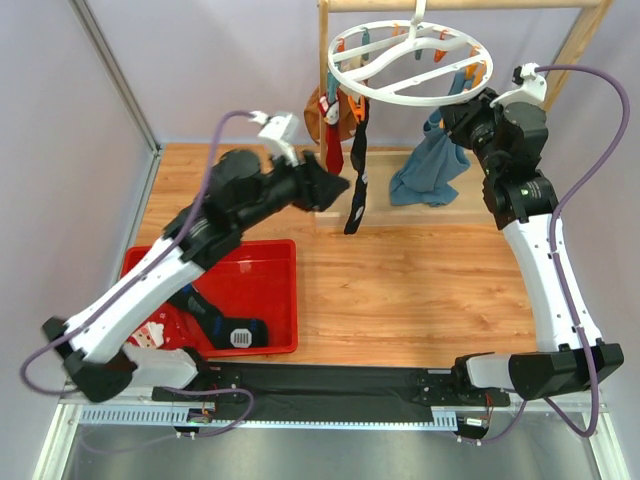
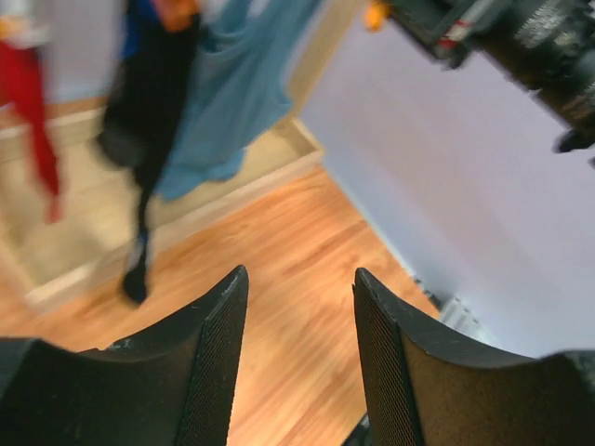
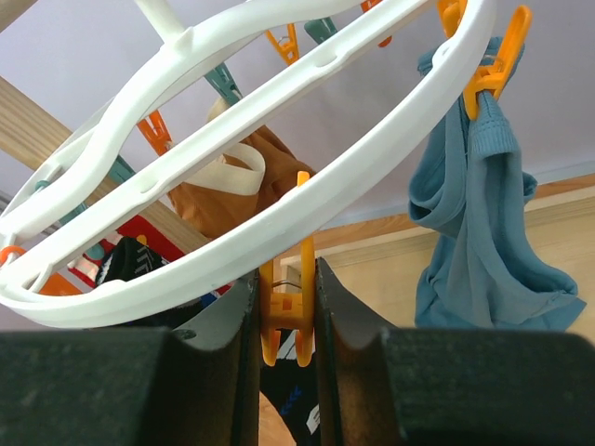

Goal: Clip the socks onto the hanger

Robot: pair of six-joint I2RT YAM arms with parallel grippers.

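Observation:
The white round hanger carries colored clips and hanging socks. My right gripper is shut on an orange clip under the rim; nothing hangs from the clip. My left gripper is left of the hanger; in its wrist view its fingertips stand apart with nothing between. A black sock and a red sock hang at the hanger's left, blue socks at the right.
A red bin with socks lies front left. The hanger's wooden frame stands over a pale wooden base at the back. The middle tabletop is clear.

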